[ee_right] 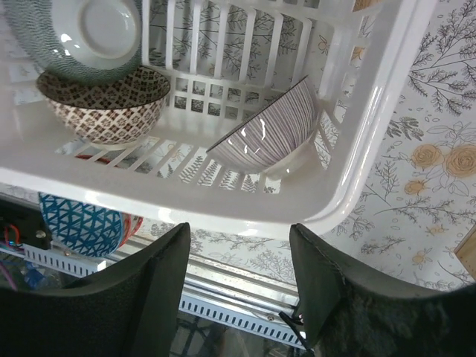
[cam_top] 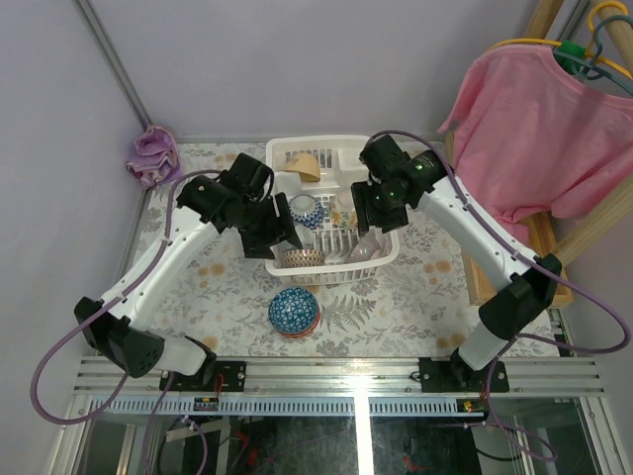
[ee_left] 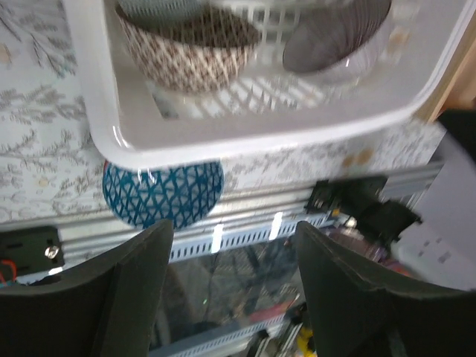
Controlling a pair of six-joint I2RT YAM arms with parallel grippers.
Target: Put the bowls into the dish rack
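Observation:
The white dish rack (cam_top: 331, 272) holds a brown-patterned bowl (ee_right: 104, 119), a grey-green bowl (ee_right: 89, 37), a striped bowl (ee_right: 264, 130), a blue-patterned bowl (cam_top: 309, 216) and a tan bowl (cam_top: 303, 166). A stack topped by a blue bowl (cam_top: 293, 310) sits on the table outside the rack's front. My left gripper (cam_top: 277, 237) hangs open over the rack's left side. My right gripper (cam_top: 378, 213) is over the rack's right side, fingers apart with nothing between them.
A pink shirt (cam_top: 529, 129) hangs at the right above a wooden stand. A purple cloth (cam_top: 153, 156) is at the back left. The table beside the rack is mostly clear.

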